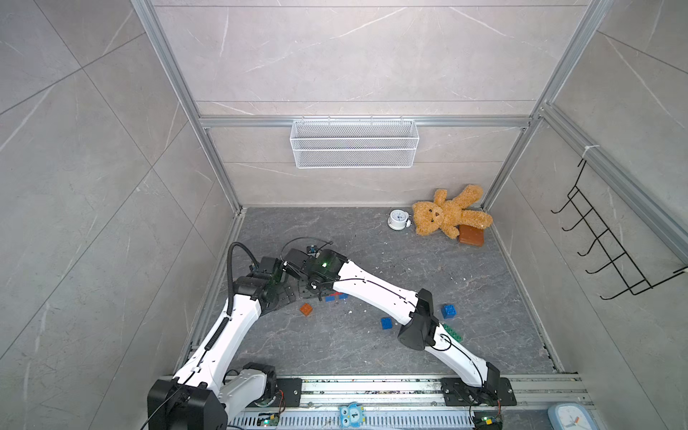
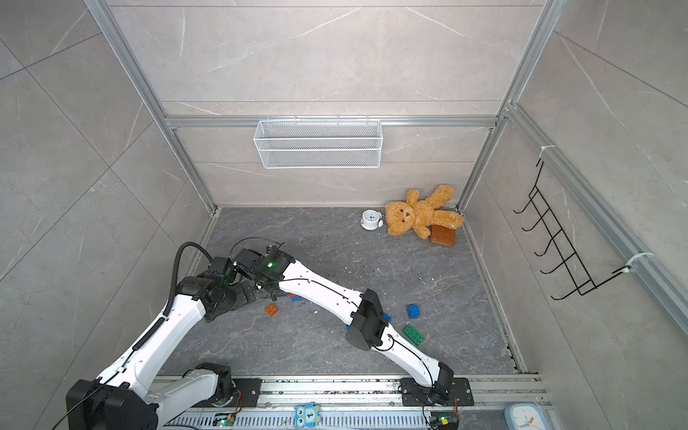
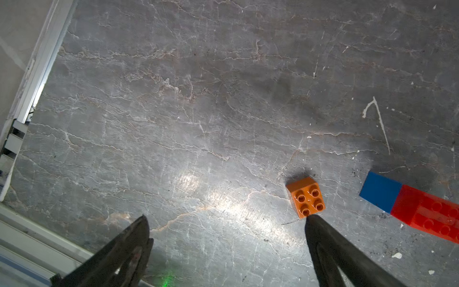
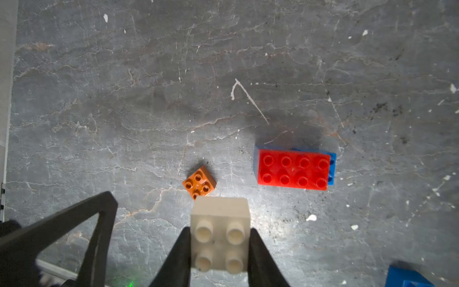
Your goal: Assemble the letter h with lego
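Observation:
My right gripper is shut on a white 2x2 brick (image 4: 220, 212), held studs toward the camera. Below it, an orange 2x2 brick (image 3: 308, 198) lies loose, left of a red 2x4 brick (image 4: 291, 169) stacked on blue bricks (image 4: 333, 165). My left gripper hangs open above the table with nothing between its fingers, left of these bricks. In the top views both grippers are mostly hidden by their arm housings, close together over the table's left part.
Loose blue bricks (image 1: 449, 310) and a green brick (image 2: 413, 334) lie at the right. A teddy bear (image 1: 448, 213), brown block (image 1: 471, 235) and white cup (image 1: 398, 218) are at the back. The middle-back table is clear.

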